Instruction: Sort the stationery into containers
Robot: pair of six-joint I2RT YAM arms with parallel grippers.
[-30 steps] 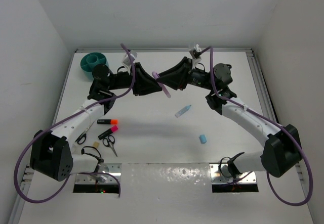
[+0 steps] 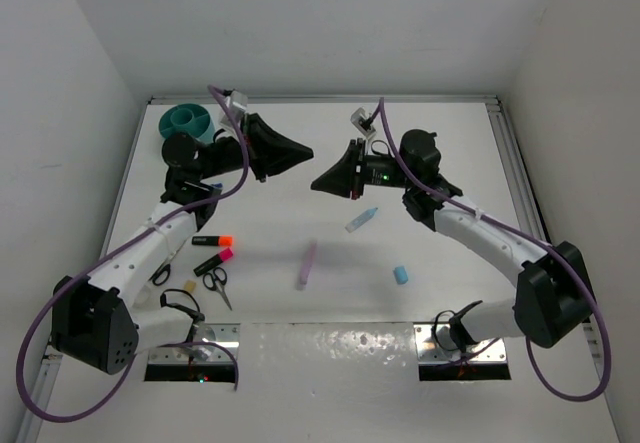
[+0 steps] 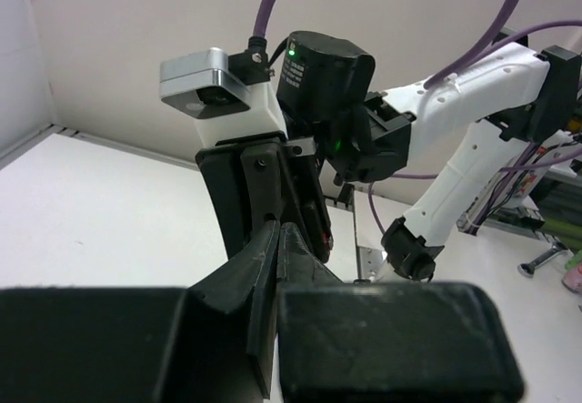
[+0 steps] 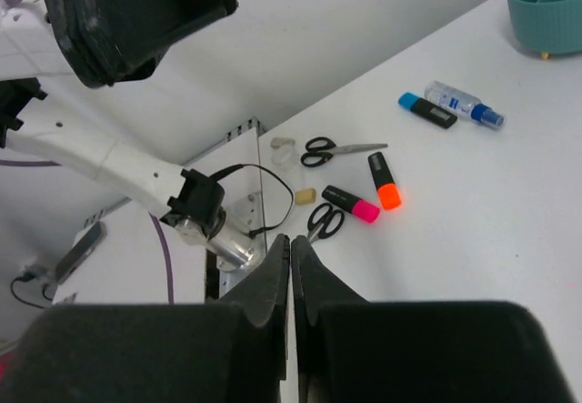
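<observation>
My left gripper [image 2: 305,153] is raised over the middle of the table, shut with nothing visible between its fingers. My right gripper [image 2: 320,185] faces it, also shut and empty. A pink stick-like item [image 2: 307,263] is falling towards the table below them. A teal compartment holder [image 2: 187,123] stands at the back left. Markers with orange [image 2: 226,241] and pink [image 2: 226,254] caps lie at the left beside scissors [image 2: 215,281]. In the right wrist view a blue-capped marker [image 4: 427,110] lies beside a clear bottle [image 4: 459,103].
A clear blue tube [image 2: 360,220] lies right of centre, and a small blue block [image 2: 400,274] near the front right. The table's back and right are mostly clear. The two arms are close together in the air.
The pink item, earlier held up between the grippers, is now dropping towards the table. My left gripper moved up and my right gripper down, and they are further apart.
</observation>
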